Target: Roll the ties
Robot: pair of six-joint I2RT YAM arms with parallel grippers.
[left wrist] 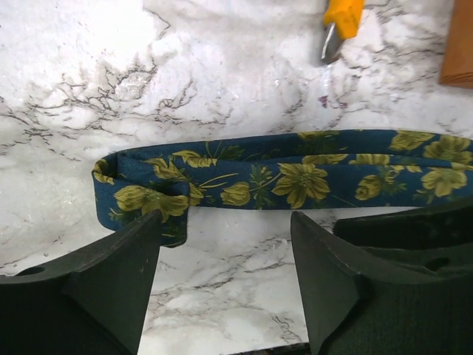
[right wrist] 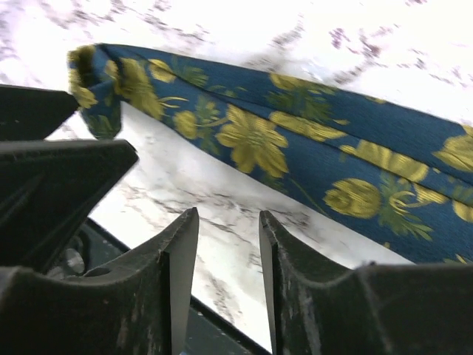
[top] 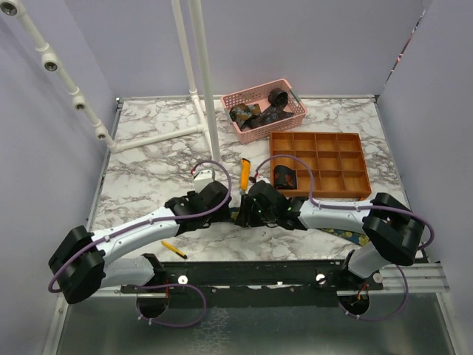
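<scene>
A navy tie with yellow flowers [left wrist: 295, 181] lies stretched along the marble table, its left end folded over into a short flat coil [left wrist: 148, 203]. My left gripper stands open over that folded end, nothing between its fingers. My right gripper hangs just in front of the tie's strip, partly open and empty. In the right wrist view the left gripper's fingers cover part of the folded end. In the top view both grippers [top: 211, 203] hide most of the tie.
A wooden compartment box [top: 329, 163] with one dark roll stands at the back right. Behind it is a pink basket [top: 251, 131] of ties. An orange cutter [top: 244, 174] lies beyond the tie, a yellow one [top: 174, 248] at front left. White pipes rise at back left.
</scene>
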